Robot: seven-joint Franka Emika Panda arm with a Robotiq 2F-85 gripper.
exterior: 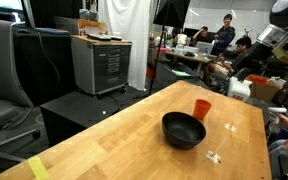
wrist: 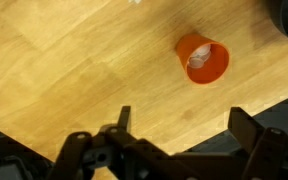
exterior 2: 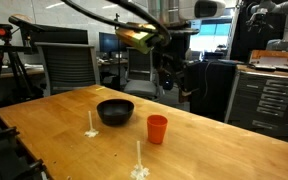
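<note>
An orange-red cup (wrist: 188,50) stands upright on the wooden table, with something pale inside it in the wrist view; I cannot tell what that is. Near it sits a black bowl (exterior 2: 115,112), cut off at the corner of the wrist view. My gripper is open, its dark fingers wide apart with only tabletop visible between them. It hangs above the table, apart from the cup. In exterior view 1 the cup (exterior: 202,109) is just beyond the bowl (exterior: 184,131), and the arm (exterior: 287,14) reaches in at upper right.
Small whitish items (exterior 2: 139,162) lie on the near part of the table in exterior view 2. Broad bare tabletop (exterior: 94,150) extends left of the bowl in exterior view 1. A grey drawer cabinet (exterior: 100,66) and an office chair (exterior: 9,90) stand beyond the table.
</note>
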